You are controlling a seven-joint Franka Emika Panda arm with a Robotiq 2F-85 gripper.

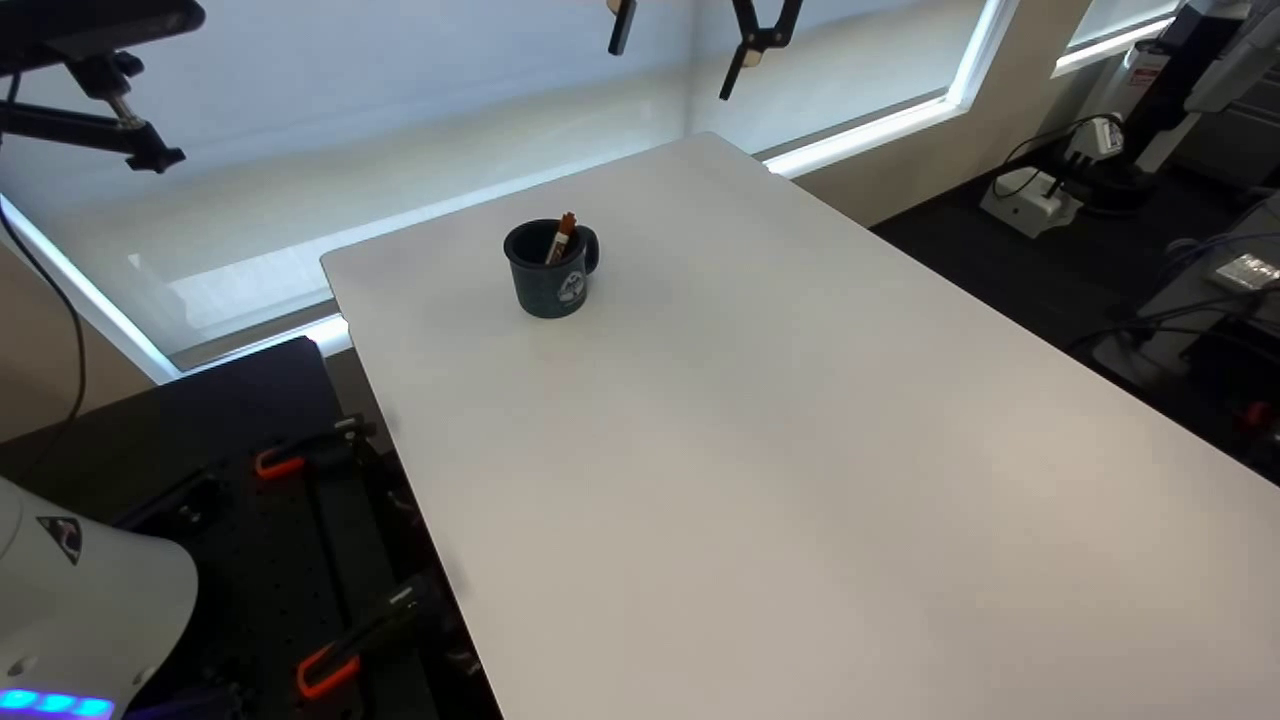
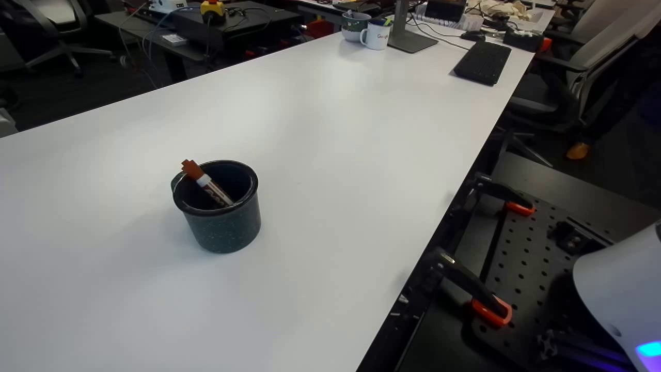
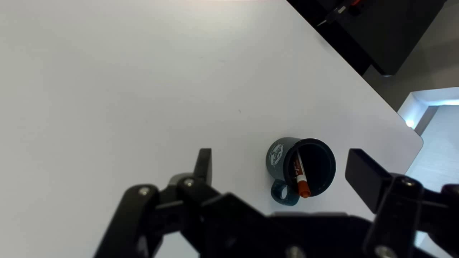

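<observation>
A dark speckled mug stands upright near the far left corner of the white table. Leaning inside it is a marker with an orange-brown cap, which pokes above the rim. Exterior view 2 shows the same mug and marker from the other side. High above the tabletop, my gripper stands open, its fingers wide apart and empty. Looking down in the wrist view, the mug and marker appear between the spread fingertips of my gripper, well below them.
Most of the white table is bare. At its far end in exterior view 2 are a white mug, a patterned bowl-like cup and a keyboard. Orange-tipped clamps sit along the robot's side.
</observation>
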